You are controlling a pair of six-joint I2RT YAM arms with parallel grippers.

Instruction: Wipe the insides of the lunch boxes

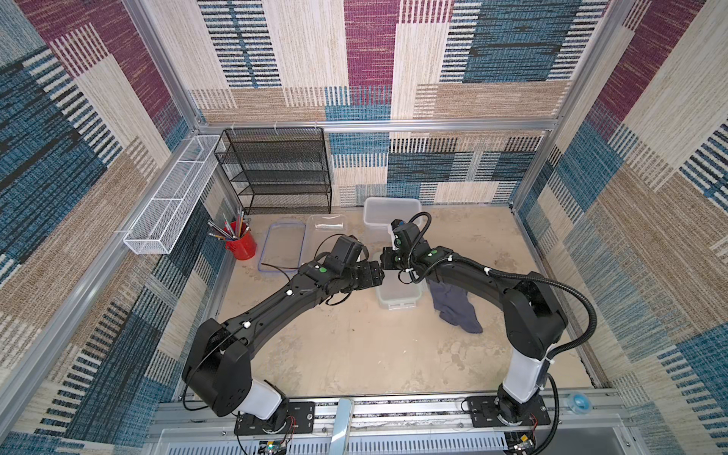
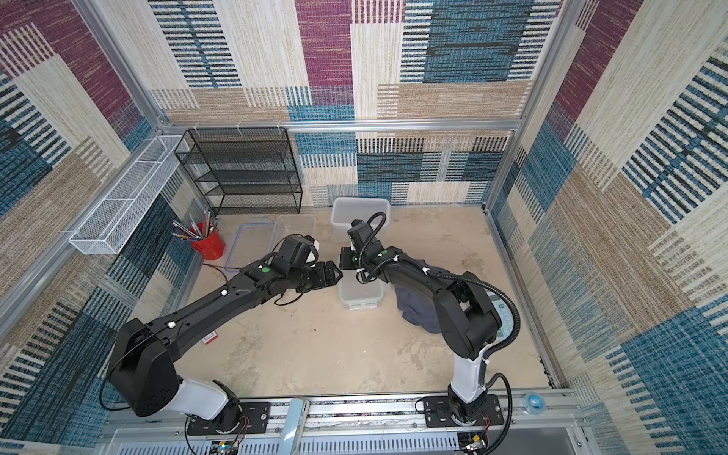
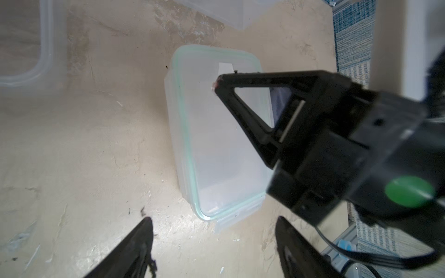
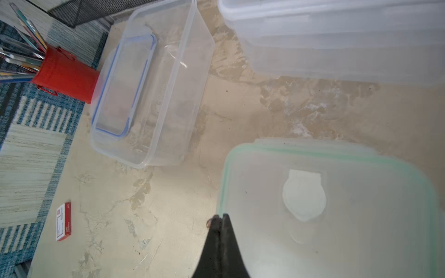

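Note:
A lidded lunch box (image 3: 211, 171) with a green seal and white tab (image 4: 303, 194) sits mid-table. My right gripper is shut at its far left edge, nothing visible between the fingers. My left gripper hangs just left of the box, fingers apart, nothing between them. Behind stand an open translucent box (image 1: 392, 206) and a clear box (image 4: 185, 115) with a blue-rimmed lid (image 4: 122, 88) beside it. A dark grey cloth (image 1: 458, 311) lies right of the lidded box, partly under my right arm.
A red pen cup (image 1: 241, 245) and black wire rack (image 1: 273, 163) are at the back left. A small red-and-white packet (image 4: 64, 221) lies at the left. A light blue item (image 2: 502, 318) is at the right. The front middle is clear.

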